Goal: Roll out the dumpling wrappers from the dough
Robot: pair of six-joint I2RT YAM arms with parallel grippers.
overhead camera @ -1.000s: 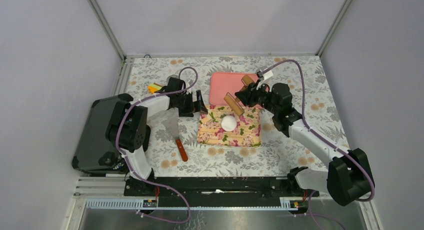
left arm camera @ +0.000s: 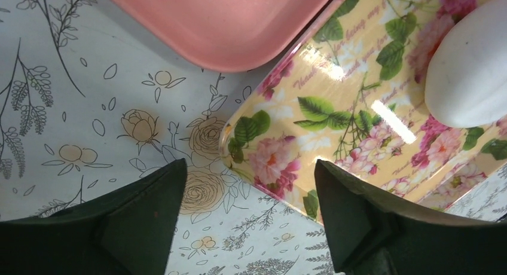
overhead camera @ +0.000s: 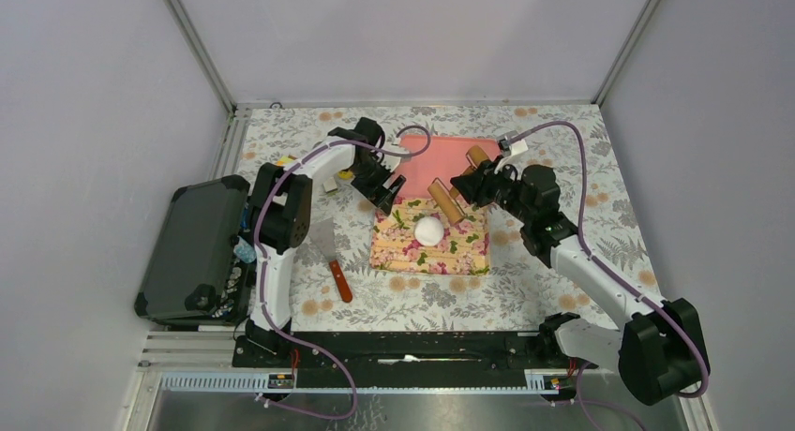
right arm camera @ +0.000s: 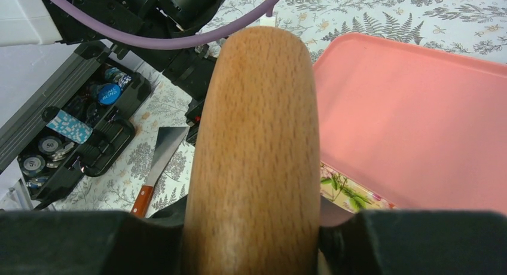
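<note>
A round white dough piece [overhead camera: 428, 230] lies on the flowered board [overhead camera: 403, 256]; part of it shows at the right edge of the left wrist view as a smooth white dough [left arm camera: 469, 66]. My right gripper [overhead camera: 472, 188] is shut on a wooden rolling pin [overhead camera: 445, 202], held up behind the dough over the pink tray's front part. In the right wrist view the wooden rolling pin [right arm camera: 257, 143] fills the middle between the fingers. Over the board's back left corner is my left gripper, its fingers apart and nothing between them.
The pink tray [overhead camera: 418, 157] lies behind the board. A scraper with a brown handle [overhead camera: 340, 281] rests left of the board. Further left stands a dark case [overhead camera: 192, 244] holding chips. The table to the board's right is clear.
My left arm swung right, ending near the board's back left corner. The right gripper shifted slightly right with the rolling pin. The dough has stayed put.
</note>
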